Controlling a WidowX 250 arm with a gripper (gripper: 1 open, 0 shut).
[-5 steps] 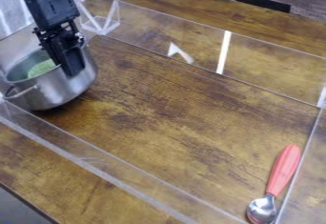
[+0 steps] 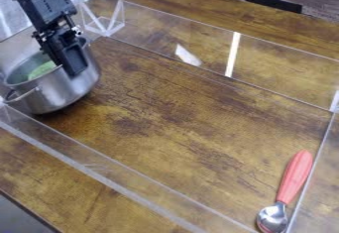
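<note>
A steel pot [image 2: 54, 92] with a handle sits at the left side of the wooden tray floor, with something green [image 2: 40, 68] inside it. My black gripper [image 2: 69, 60] reaches down from the upper left to the pot's right rim. Its fingertips are small and dark here; it looks shut, and I cannot see anything clearly held between them. At the lower right lies an ice cream scoop [image 2: 294, 177] with a red handle and steel head.
Clear plastic walls [image 2: 265, 73] with white reflections border the work area. The middle and right of the wooden floor [image 2: 185, 138] are free apart from the scoop.
My gripper has shifted very slightly at the pot's rim. The pot and scoop look unmoved.
</note>
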